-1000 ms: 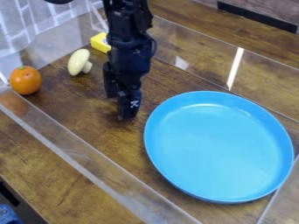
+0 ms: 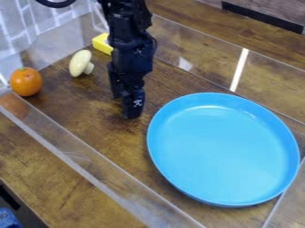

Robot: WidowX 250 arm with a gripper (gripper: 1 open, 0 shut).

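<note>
My black gripper (image 2: 131,100) reaches down from the top centre to low over the dark wooden table, left of the blue plate (image 2: 223,147). Its fingertips are dark and small, so whether it is open or shut, or has anything between them, cannot be seen clearly.
An orange fruit (image 2: 25,82) sits at the left. A pale oblong vegetable (image 2: 81,62) lies behind it, and a yellow block (image 2: 102,44) is at the back, partly behind the arm. Clear barriers edge the table; the lower-left surface is bare.
The arm has shifted slightly over the last second, with the gripper staying at about the same spot left of the plate. The other objects have not moved.
</note>
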